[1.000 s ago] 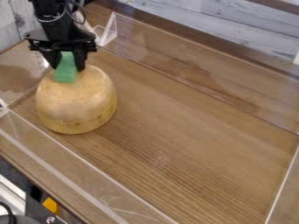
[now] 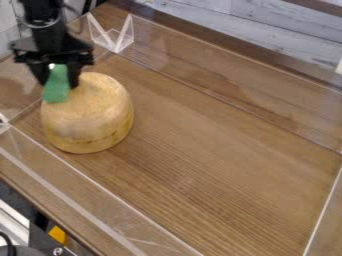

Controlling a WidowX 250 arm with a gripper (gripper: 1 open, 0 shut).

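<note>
My gripper (image 2: 54,68), dark and somewhat blurred, hangs at the upper left, shut on a green object (image 2: 56,84). The green object is over the top left part of a large round tan wooden piece (image 2: 91,115); whether it touches it is hard to tell. The fingertips are partly hidden behind the green object.
A wooden table surface (image 2: 214,150) is clear across the middle and right. A pale plank wall (image 2: 254,20) runs along the back. Clear edging borders the left, and a small yellow item (image 2: 58,234) shows below the table's left edge.
My gripper and the green object have moved left and slightly down, about a finger's width or two. The round piece has stayed about in place.
</note>
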